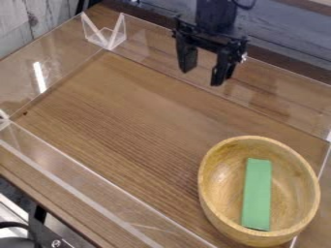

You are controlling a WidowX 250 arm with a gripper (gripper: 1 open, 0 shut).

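Observation:
The black gripper (207, 58) hangs over the back middle of the wooden table (116, 126), its fingers pointing down and apart, with nothing visible between them. A green block (256, 194) lies inside a round wooden bowl (214, 199) at the front right, well away from the gripper.
A clear plastic V-shaped piece (106, 29) stands at the back left. The middle and front left of the table are clear. A dark cable (15, 231) shows beyond the table at the lower left.

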